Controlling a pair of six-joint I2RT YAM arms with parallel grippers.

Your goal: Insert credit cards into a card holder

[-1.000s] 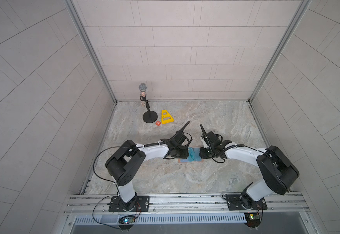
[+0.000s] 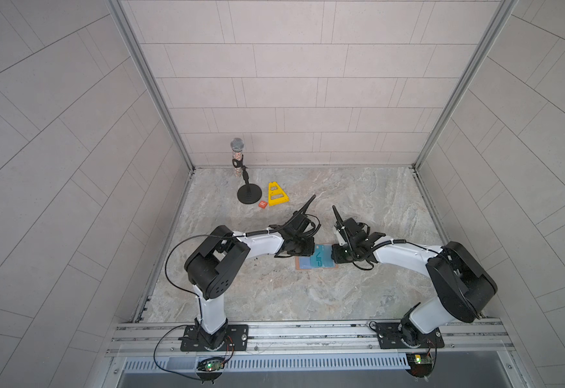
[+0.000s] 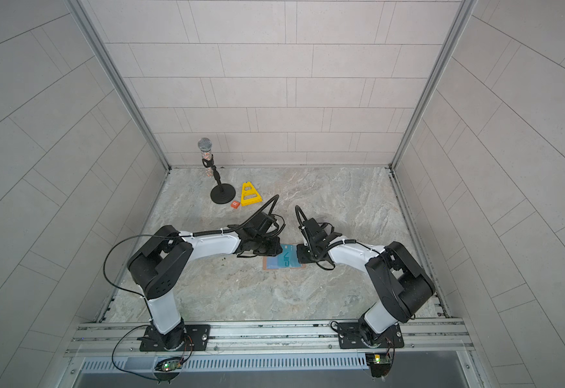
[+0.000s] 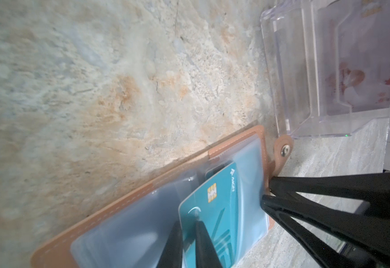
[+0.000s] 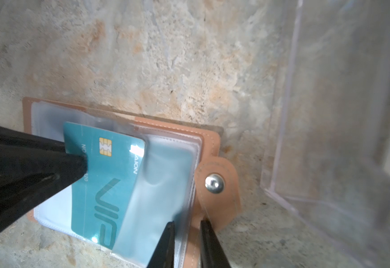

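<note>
A tan card holder (image 5: 212, 143) with clear sleeves lies flat on the table between my grippers. A teal credit card (image 4: 212, 218), with chip and VIP lettering, lies on its middle, slanted; whether it is inside a sleeve I cannot tell. My left gripper has its fingertips at the card's edge, close together; its hold is unclear. In the right wrist view the left gripper's dark fingers reach over the card from the left. My right gripper is low at the holder's snap-side edge, fingertips a little apart around that edge.
A clear plastic case (image 5: 338, 111) is beside the holder in the wrist views. A microphone on a stand (image 2: 249, 192), a yellow triangular piece (image 2: 277, 195) and a small red block (image 2: 262, 204) stand behind the left arm. The back right of the table is clear.
My left arm has shifted slightly toward the back and right, its gripper now leaving more of the card in view. The right arm looks unmoved.
</note>
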